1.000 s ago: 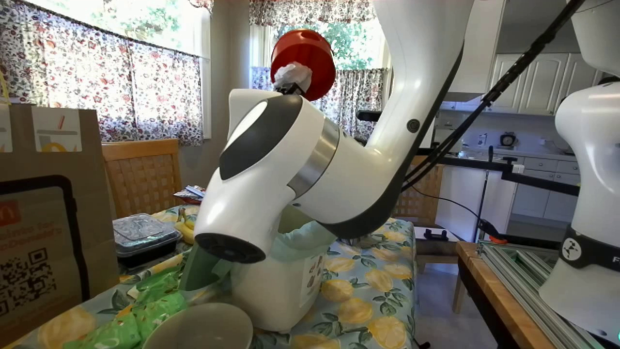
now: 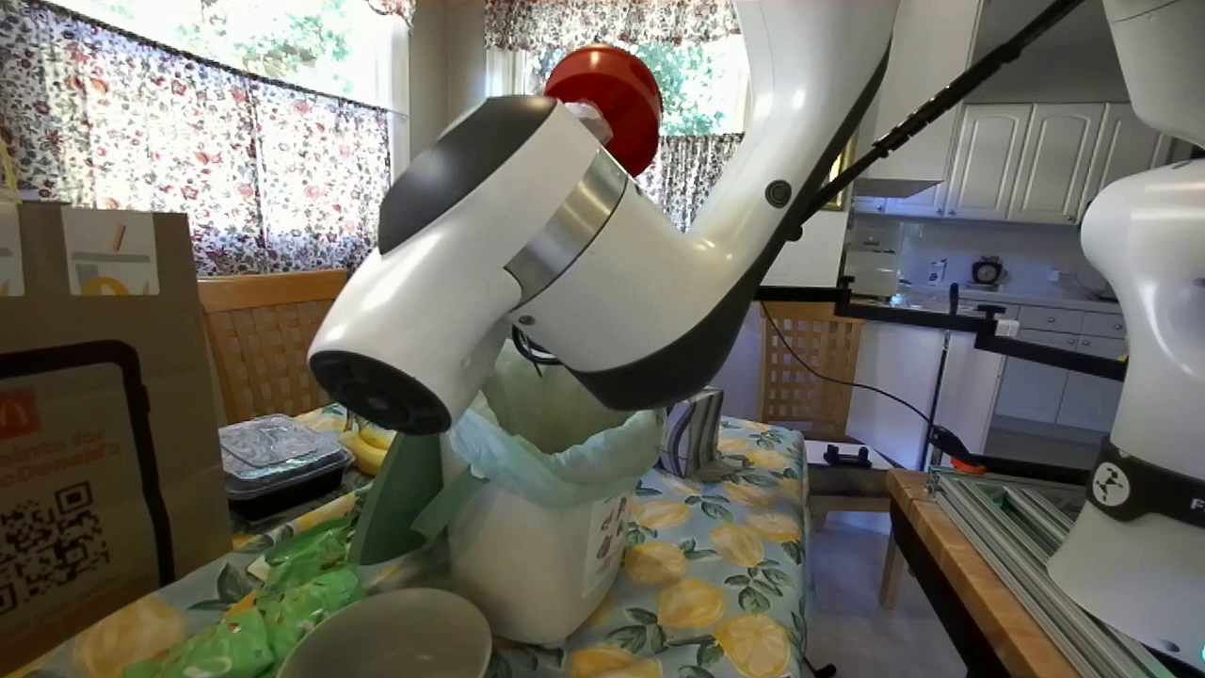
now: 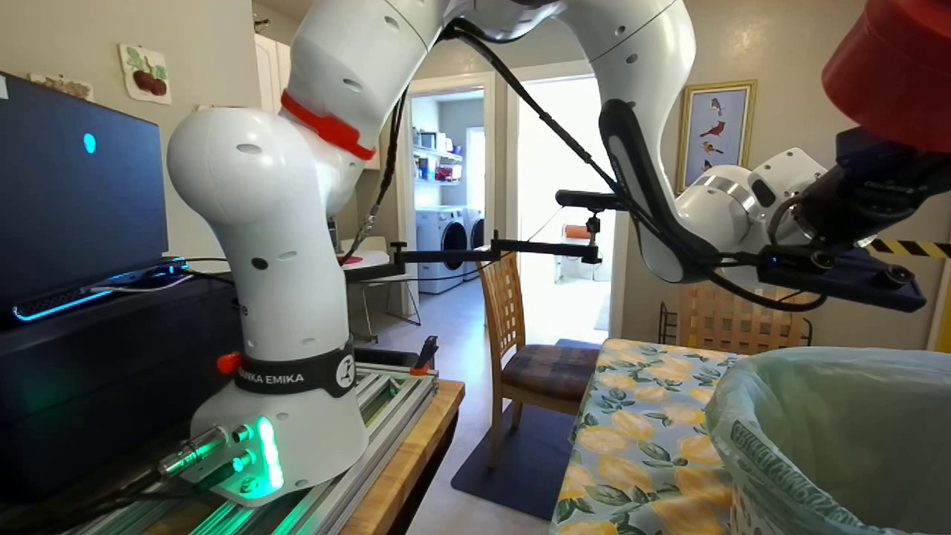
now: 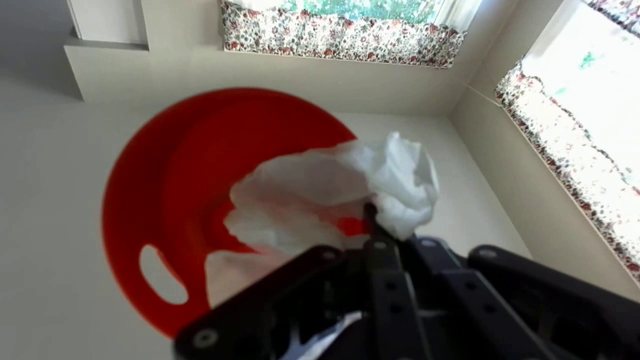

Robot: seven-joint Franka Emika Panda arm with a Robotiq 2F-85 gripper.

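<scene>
My gripper points upward, shut at the edge of a red bowl (image 4: 180, 174) that has an oval slot near its rim. White crumpled tissue (image 4: 405, 186) bunches around the fingertips and covers part of the bowl, hiding the exact grip. In exterior view 1 the bowl (image 2: 621, 96) is high above the table, with a bit of white at its lower edge. Exterior view 2 catches only part of the bowl (image 3: 891, 76) at the upper right, above the black gripper body. Below the arm stands a white bin (image 2: 508, 565) with a pale green liner (image 2: 604, 458).
On the lemon-print tablecloth (image 2: 740, 542) are a pale bowl (image 2: 390, 644), green packets (image 2: 249, 627), bananas (image 2: 364, 450) and a lidded black tray (image 2: 277, 458). A brown paper bag (image 2: 186, 429) stands at left. Cloth right of the bin is largely clear.
In exterior view 1 the arm's wrist has moved slightly up. The bowl has tilted and shifted slightly up and right; its slot and most of the tissue are now out of sight there.
</scene>
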